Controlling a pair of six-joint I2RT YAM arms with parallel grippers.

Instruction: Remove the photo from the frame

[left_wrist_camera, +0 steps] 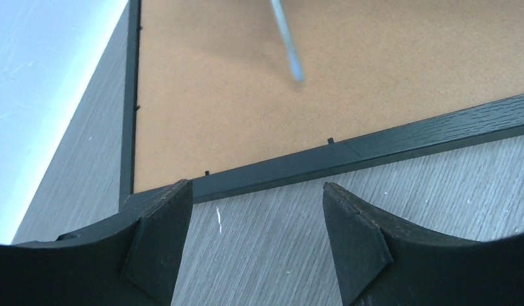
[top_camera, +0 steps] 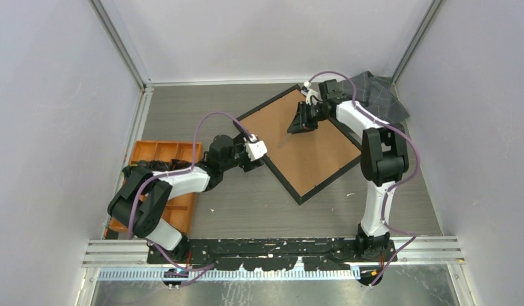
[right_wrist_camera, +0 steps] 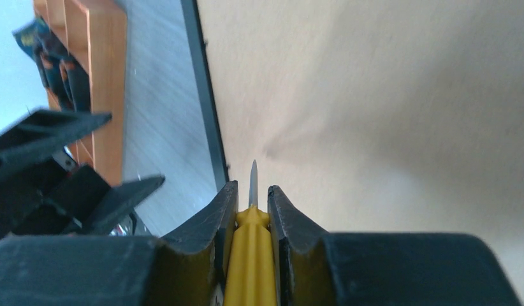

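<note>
A picture frame [top_camera: 317,192] lies face down on the table, its brown backing [top_camera: 323,159] up, with small dark tabs along the black rim. My right gripper is shut on a yellow-handled tool [right_wrist_camera: 250,261] with a thin metal blade, held over the backing. My left gripper stands open at the frame's lower-left edge, nothing between its fingers. The photo is not visible.
An orange compartment tray [top_camera: 178,217] with dark items is at the left. A grey cloth [top_camera: 379,102] lies at the back right. Walls surround the table, whose front middle is clear.
</note>
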